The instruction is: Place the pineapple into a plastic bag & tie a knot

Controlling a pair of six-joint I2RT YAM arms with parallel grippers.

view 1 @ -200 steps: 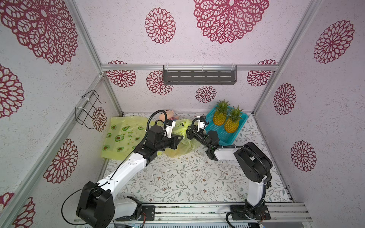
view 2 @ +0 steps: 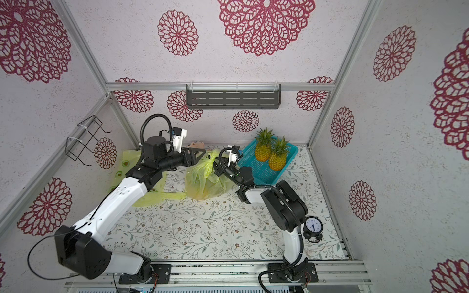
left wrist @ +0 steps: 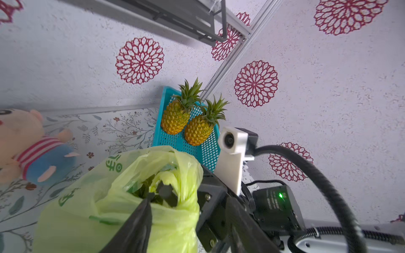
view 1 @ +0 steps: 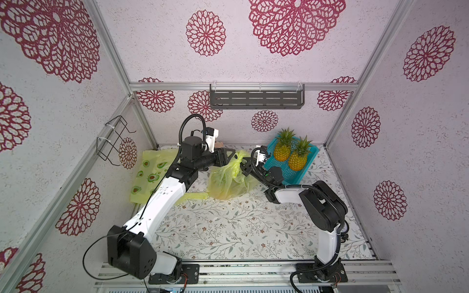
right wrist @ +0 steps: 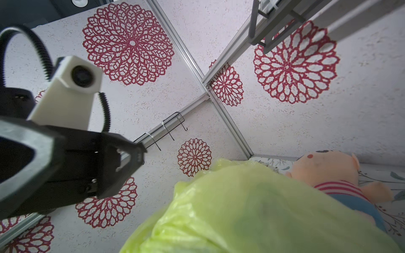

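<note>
The yellow-green plastic bag (view 1: 229, 183) stands mid-table, its neck bunched up. At that neck, my right gripper (view 1: 243, 164) is shut on the plastic. In the left wrist view, dark tips show amid the folds of the bag (left wrist: 181, 210). My left gripper (view 1: 230, 157) is open at the bag's upper left, and its blurred fingers (left wrist: 137, 225) spread in front of the bunched plastic. A dim greenish shape shows through the bag (right wrist: 261, 206); the pineapple inside cannot be made out clearly.
Two pineapples (view 1: 298, 160) lie in a blue basket (view 1: 308, 171) at the back right. A pink doll (left wrist: 46, 156) lies behind the bag. Flat green bags with avocado prints (view 1: 146, 188) cover the left side. The front table is free.
My left gripper moved up and back from the bag's front left side to the level of its neck. The right arm has barely moved; the bag's front is more exposed.
</note>
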